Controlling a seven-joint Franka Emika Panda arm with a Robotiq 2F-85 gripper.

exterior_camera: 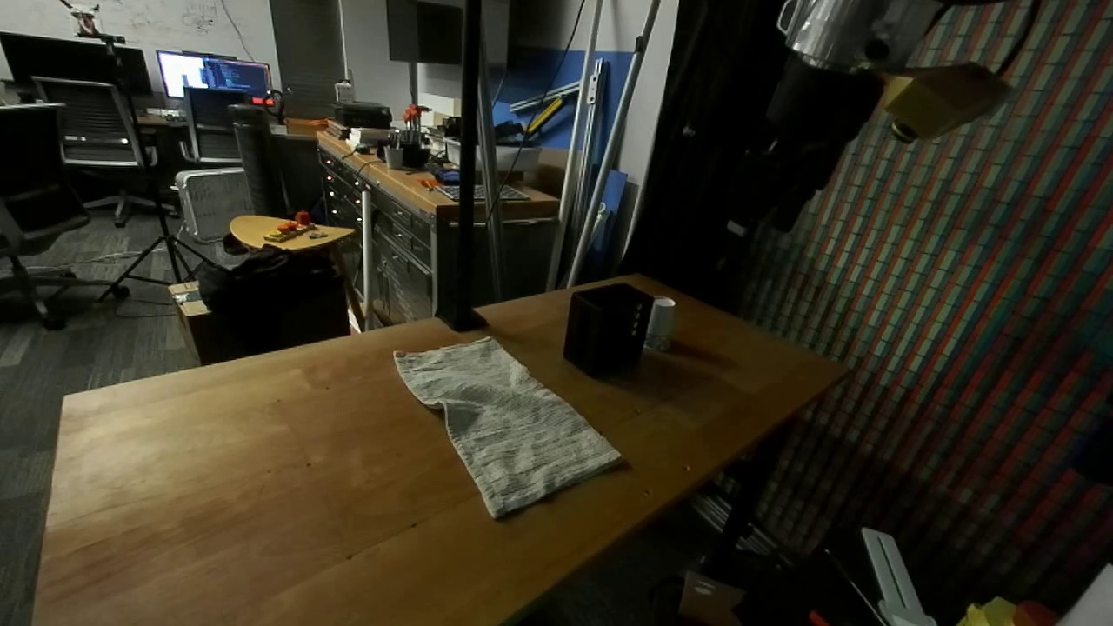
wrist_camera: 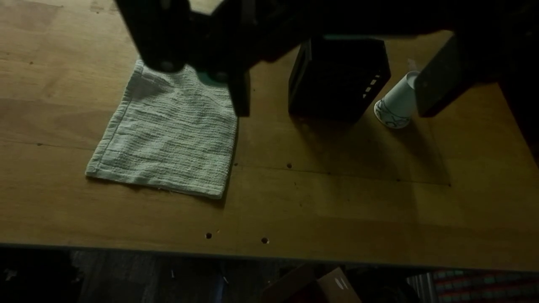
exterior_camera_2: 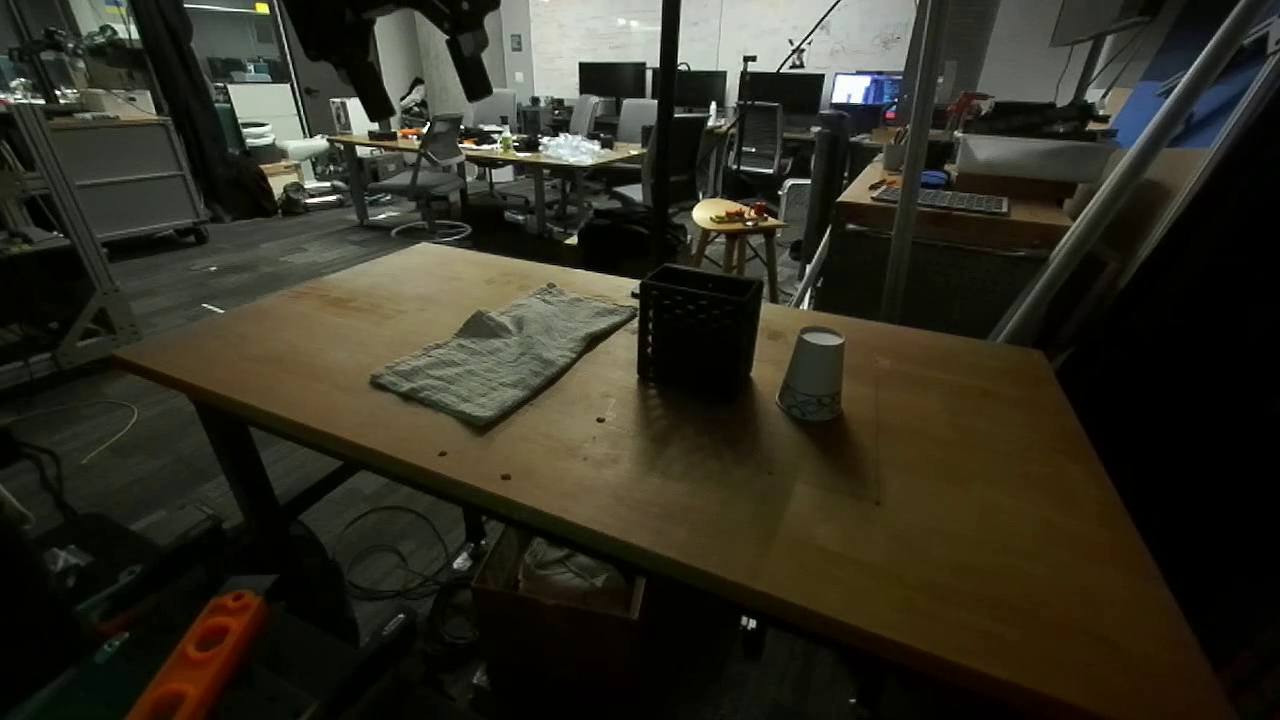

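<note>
My gripper stands open, its two fingers wide apart with nothing held between them. In exterior view 2 the gripper (exterior_camera_2: 423, 98) hangs well above the table at the top left. A light, textured cloth (exterior_camera: 522, 428) lies flat on the wooden table with a fold along one side; the wrist view shows the cloth (wrist_camera: 166, 141) partly behind the left finger. Right of it sits a black basket (exterior_camera_2: 698, 330), its inside too dark to make out. Beside the basket a white paper cup (exterior_camera_2: 812, 374) rests upside down, partly covered by the right finger in the wrist view.
The wooden table (exterior_camera_2: 960, 516) is bare around these objects, with broad free room to the right of the cup in exterior view 2. A dark upright post (exterior_camera: 466, 188) rises at the table's far edge. A patterned curtain (exterior_camera: 970, 313) hangs behind the arm.
</note>
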